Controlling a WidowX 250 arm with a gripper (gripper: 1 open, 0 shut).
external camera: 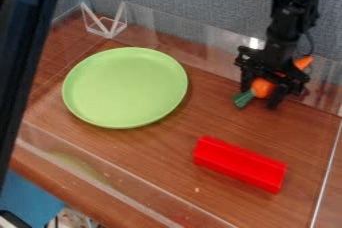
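The black gripper [271,82] is low at the back right of the wooden table, around an orange carrot [263,87] with a green top pointing toward the front left. The carrot's orange end shows beyond the gripper at the upper right. The fingers overlap the carrot, and whether they grip it is unclear. A green plate [124,87] lies on the left. A red block [241,163] lies near the front right.
A clear plastic barrier runs along the table's back edge, close behind the gripper. A white wire frame [103,22] stands at the back left. The middle of the table is clear. A dark object fills the left edge.
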